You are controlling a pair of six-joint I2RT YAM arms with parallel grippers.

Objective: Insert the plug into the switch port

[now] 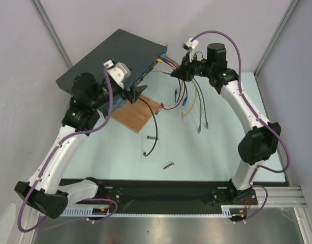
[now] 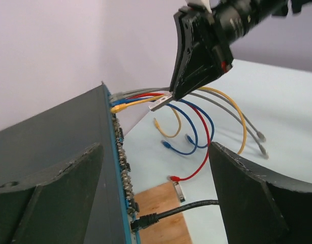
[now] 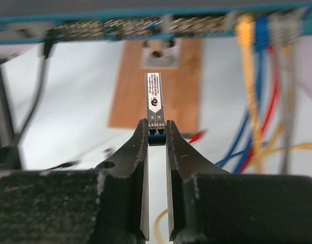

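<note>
A small silver plug (image 3: 155, 96) with a printed label is pinched at its end by my right gripper, which is shut on it. The plug's free end points toward the port row (image 3: 135, 26) of the switch and is apart from it. In the left wrist view the plug (image 2: 160, 102) hangs in front of the switch (image 2: 54, 117), near its cabled end. My left gripper (image 1: 135, 94) is open beside the switch's port side, nothing between its fingers. The switch's dark top (image 1: 107, 63) fills the upper left of the top view.
Yellow (image 3: 247, 66), blue, red and grey cables hang from one end of the switch, close to the plug. A black cable (image 1: 155, 127) is plugged in nearer my left gripper. Loose metal modules (image 1: 168, 165) lie on the white table, with a brown board (image 1: 133, 119) under the switch.
</note>
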